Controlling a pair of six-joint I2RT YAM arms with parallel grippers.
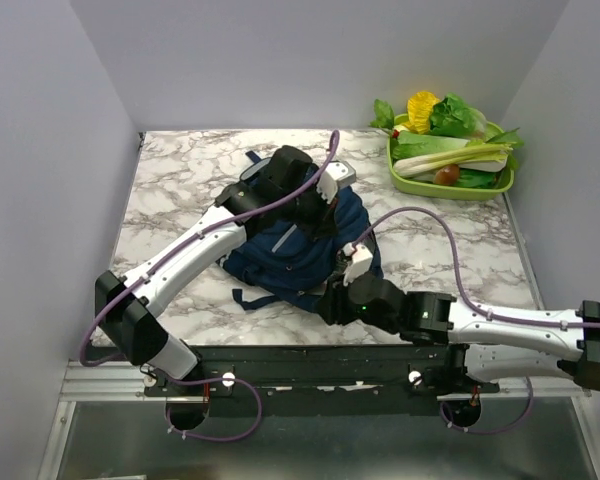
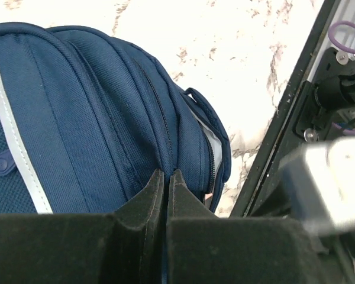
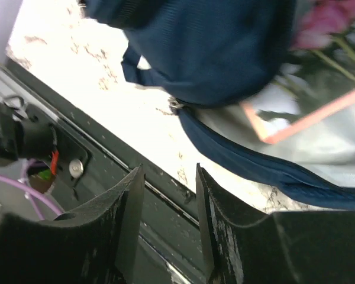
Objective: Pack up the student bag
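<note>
A navy backpack (image 1: 280, 260) lies on the marble table. My left gripper is shut at the bag's upper edge, with navy fabric right at its fingertips. My right gripper stands part open at the bag's front, above the table's near edge, with nothing visible between its fingers. In the right wrist view, a card with pink flowers (image 3: 316, 23) and a pale item lie in the bag's opening, beside a hanging navy strap (image 3: 242, 160).
A green basket (image 1: 430, 186) of vegetables stands at the back right. Bare marble (image 1: 165, 180) shows to the left and right of the bag. Grey walls bound the table.
</note>
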